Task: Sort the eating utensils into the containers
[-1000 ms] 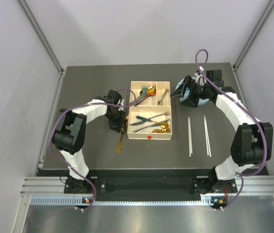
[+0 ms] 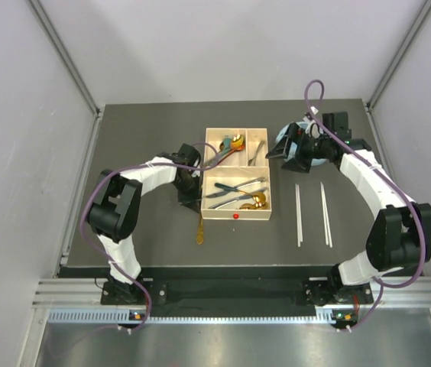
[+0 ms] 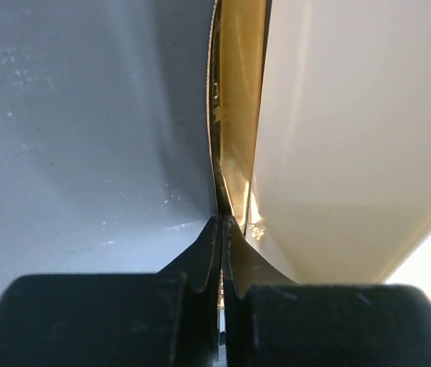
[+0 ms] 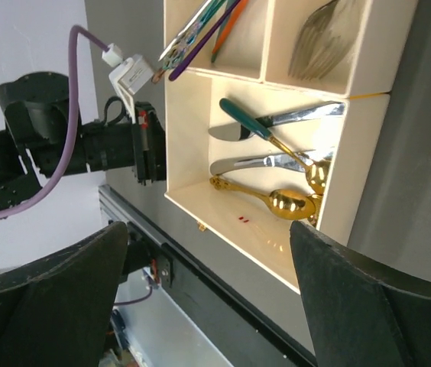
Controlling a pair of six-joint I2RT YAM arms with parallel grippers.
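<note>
The cream compartment box (image 2: 236, 215) holds several spoons and knives in its front section, with more utensils and forks (image 4: 322, 42) behind. A gold utensil (image 2: 199, 233) lies on the table along the box's left outer wall. My left gripper is down on it beside that wall, fingertips together; whether anything is between them is not visible. My right gripper (image 2: 283, 144), its fingers apart with nothing between them, hangs right of the box's rear section, above blue headphones.
Pale chopsticks (image 2: 298, 214) and a second pair (image 2: 326, 214) lie right of the box. The table's left part and back are clear.
The gold utensil has swung from slanting to lying straight along the box's left side, as my left gripper moved slightly right. The right arm shifted slightly.
</note>
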